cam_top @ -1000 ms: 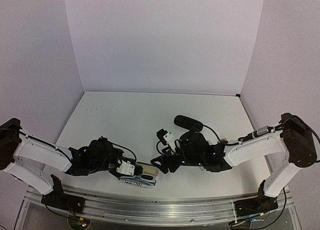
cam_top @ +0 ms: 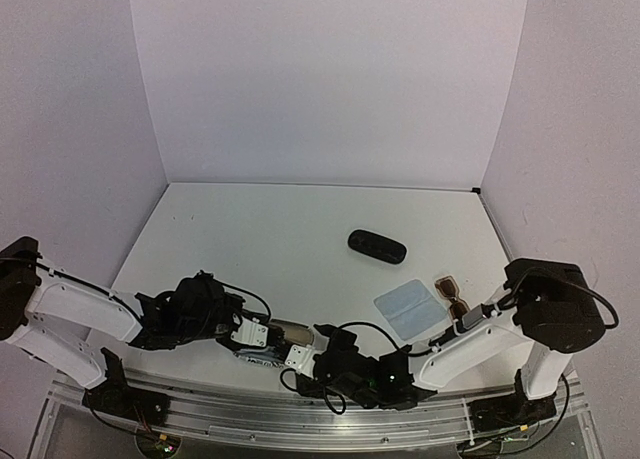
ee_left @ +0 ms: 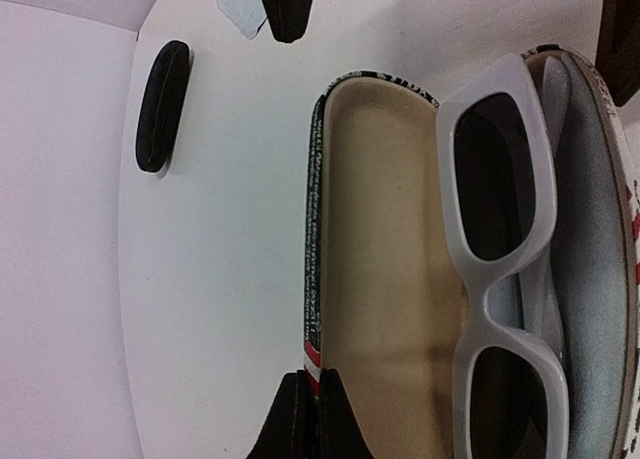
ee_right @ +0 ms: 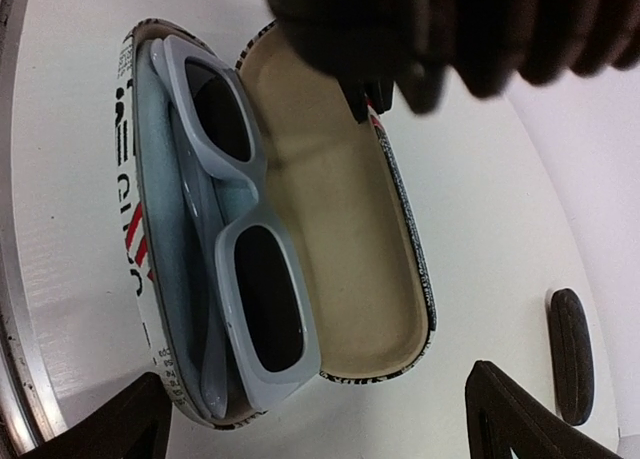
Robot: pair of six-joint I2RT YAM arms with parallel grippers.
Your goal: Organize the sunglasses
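White-framed sunglasses sit in an open case, lenses toward its beige-lined lid, arms folded against the blue-grey lined half. My left gripper is shut on the lid's rim; the right wrist view also shows those dark fingers at that edge. My right gripper stands open at the case's other end, one finger near the printed outer side and the other out past the lid. Nothing is pinched between them. From above, the arms cover much of the case.
A closed black case lies farther back. To the right are a light blue cloth and brown sunglasses. A metal rail runs along the front edge. The table's back left is clear.
My right gripper has come left and toward the front edge, from beside the case to its right end, uncovering the cloth and brown sunglasses. The left arm stays still.
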